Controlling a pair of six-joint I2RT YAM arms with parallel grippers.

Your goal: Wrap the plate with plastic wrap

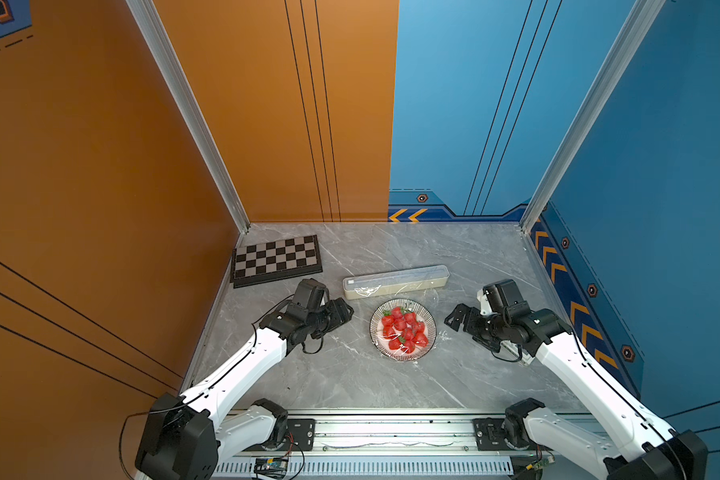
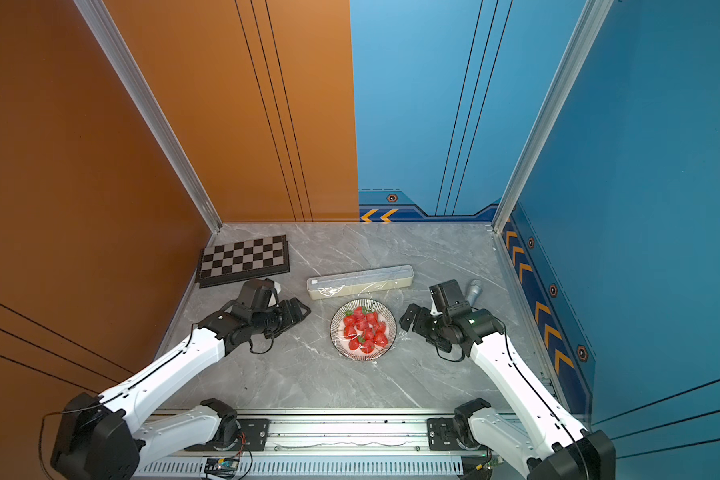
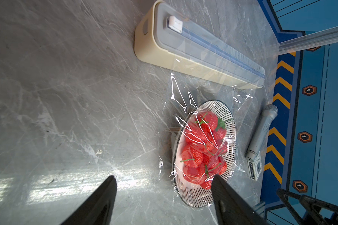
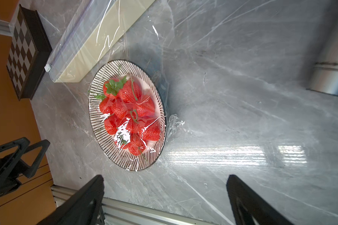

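A round plate with a striped rim (image 1: 374, 344) holds several strawberries (image 1: 404, 329) in the middle of the table. Clear plastic wrap (image 3: 201, 129) lies over the fruit and plate, glinting in both wrist views. Along the plate's right edge it bunches slightly on the table in the right wrist view. Behind the plate stands the long cream wrap dispenser (image 1: 396, 281) with a clear lid, film reaching from its front. To the plate's left, my left gripper is open and empty. My right gripper, also open and empty, hangs to the plate's right.
A checkered board (image 1: 276, 257) lies at the back left. A grey microphone (image 3: 261, 131) lies on the right side, beyond my right gripper. Bare table shows in front of the plate and at the back.
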